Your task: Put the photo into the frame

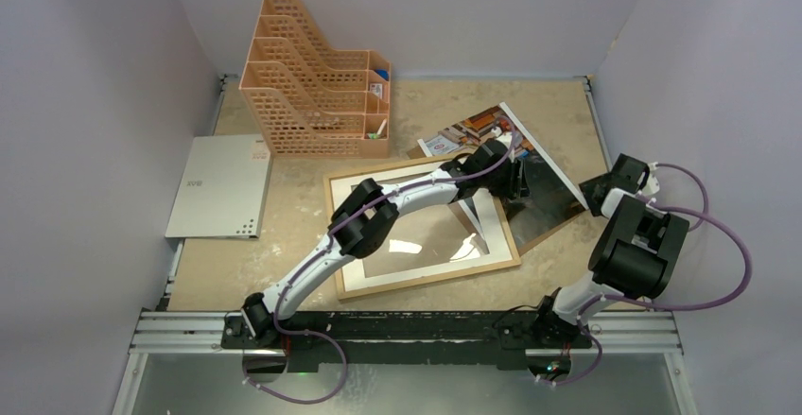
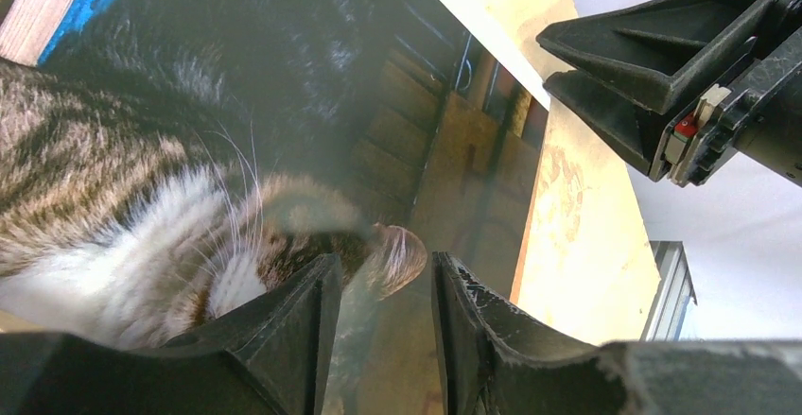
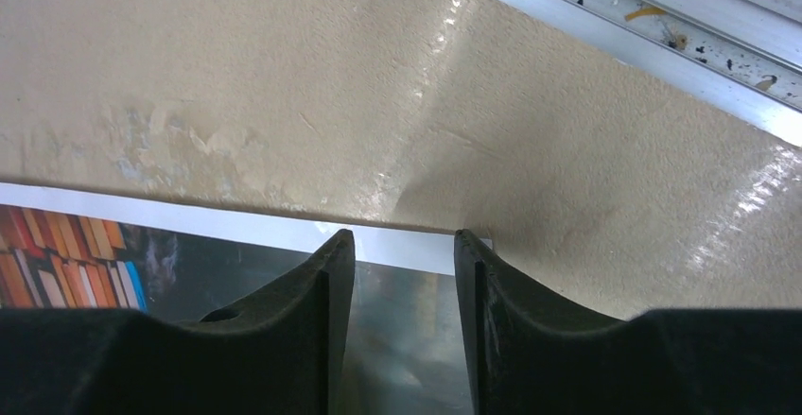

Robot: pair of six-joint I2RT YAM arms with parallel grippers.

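Note:
The wooden frame (image 1: 426, 275), with white mat and clear pane, lies in the middle of the table. Partly beside and under it on the right is a photo (image 1: 549, 207) with a white border, showing a cat (image 2: 151, 198). My left gripper (image 1: 514, 181) hangs over the photo, its fingertips a short gap apart, nothing visible between them (image 2: 386, 268). My right gripper (image 1: 588, 196) stands open at the photo's white-bordered right corner (image 3: 407, 250); whether it touches the paper is hard to tell.
An orange slotted organizer (image 1: 312, 103) stands at the back left. A silver flat board (image 1: 217, 193) lies on the left. The right wall and metal rail are close to my right arm.

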